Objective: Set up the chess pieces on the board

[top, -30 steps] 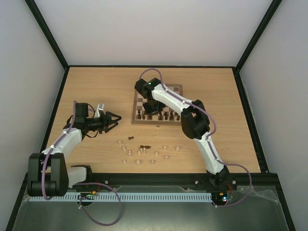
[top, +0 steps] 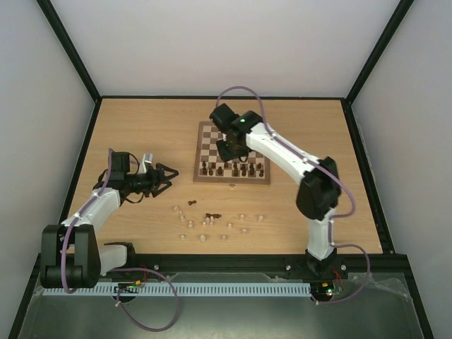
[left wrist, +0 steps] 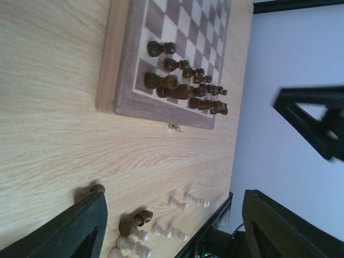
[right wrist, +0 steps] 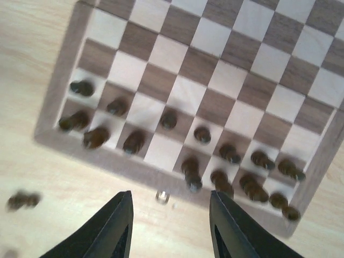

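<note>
The checkered board point(top: 197, 166) lies at mid table. Two rows of dark pieces stand along its near side; in the right wrist view a white near-row square point(right wrist: 163, 152) among them is bare. My right gripper is over the board, its fingers apart and nothing between them. Off the board, a small dark piece point(top: 192, 203) and a larger dark piece point(top: 213, 215) lie on their sides. Pale pieces, among them one pale piece point(top: 203, 238), are scattered nearby. Left of the board, my left gripper point(top: 168, 179) stands open and empty above the table.
A small metal clasp point(right wrist: 162, 196) juts from the board's near edge. The right arm point(top: 286, 155) reaches across the board's right side and hides part of it from above. Bare table point(top: 148, 123) shows left of the board and at the far right.
The left arm and the loose pieces stay put.
</note>
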